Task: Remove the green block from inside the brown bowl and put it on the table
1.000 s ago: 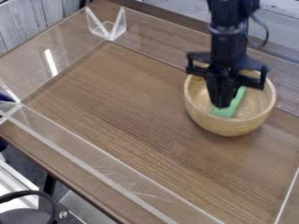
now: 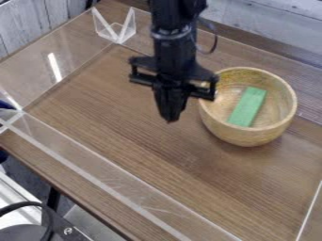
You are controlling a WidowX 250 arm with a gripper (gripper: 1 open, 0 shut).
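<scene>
The green block [image 2: 249, 106] leans inside the brown bowl [image 2: 217, 125], which stands at the right of the table. My dark gripper [image 2: 145, 102] hangs over the table to the left of the bowl, apart from the block. No green shows at its fingers. Against its dark body, how far apart the fingers stand is too unclear to tell. Part of the arm covers the area just left of the bowl's far rim.
Bare wooden table [image 2: 138, 151] lies in front of and left of the bowl. At the far left corner stands a clear, angular plastic piece [image 2: 115, 26]. A dark cable and device [image 2: 23, 224] occupy the near left corner.
My gripper has moved left, from over the bowl to beside it. The green block and the bowl stay in about the same place.
</scene>
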